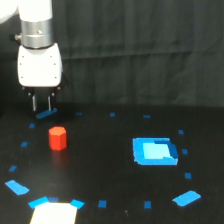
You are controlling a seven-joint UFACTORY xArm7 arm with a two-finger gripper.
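A red block (58, 138) rests on the dark table at the left. Above it and slightly left, against the dark backdrop, hangs my gripper (41, 106), pointing down. Its two thin fingers stand apart, with nothing visible between them. They are clear of the block. Right of centre, a blue tape square (138, 146) frames a pale, nearly white patch (156, 151) on the table.
Small blue marks dot the table. Blue tape strips lie at the left (17, 187) and lower right (186, 198). A pale cream object (53, 213) sits at the front left edge. The table between block and square looks clear.
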